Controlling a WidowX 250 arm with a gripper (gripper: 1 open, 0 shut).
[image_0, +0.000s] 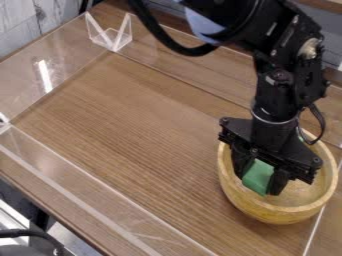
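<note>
My black gripper (267, 160) reaches down from the top right into a pale yellow bowl (281, 216) at the lower right of the table. It is shut on a green object (258, 176), which sits inside the bowl, partly hidden behind the fingers.
The wooden table (114, 130) is clear across its middle and left. A clear plastic item (111, 30) stands at the back left. Dark cables lie at the lower left corner, and a raised edge runs along the top right.
</note>
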